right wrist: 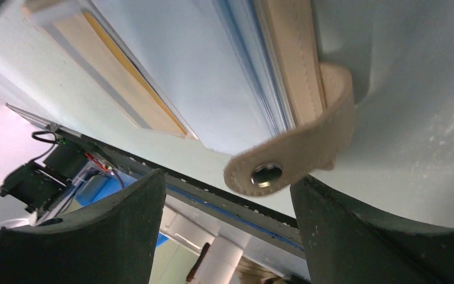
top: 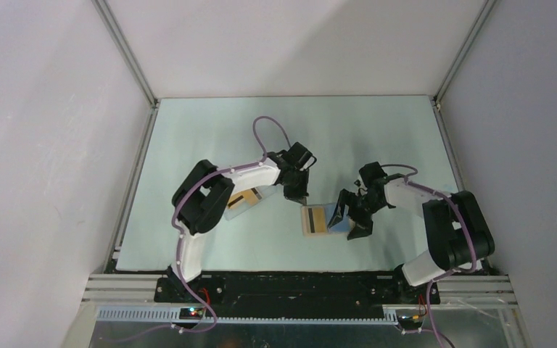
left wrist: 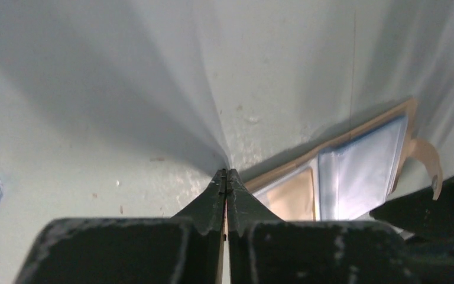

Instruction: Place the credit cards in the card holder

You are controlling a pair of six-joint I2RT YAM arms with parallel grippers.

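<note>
The tan card holder (top: 308,221) lies open at the table's front centre, with a tan card and a blue card (top: 337,217) in it. In the right wrist view its snap strap (right wrist: 295,142) rises at one end. My left gripper (top: 297,196) is shut just above the holder's upper-left corner; in the left wrist view nothing shows between its fingertips. My right gripper (top: 349,225) stands open over the holder's right end, its fingers either side of the strap's snap in the right wrist view.
Under the left arm lies a clear tray with tan cards (top: 243,199). The back half of the table is clear. The frame rail runs along the front edge.
</note>
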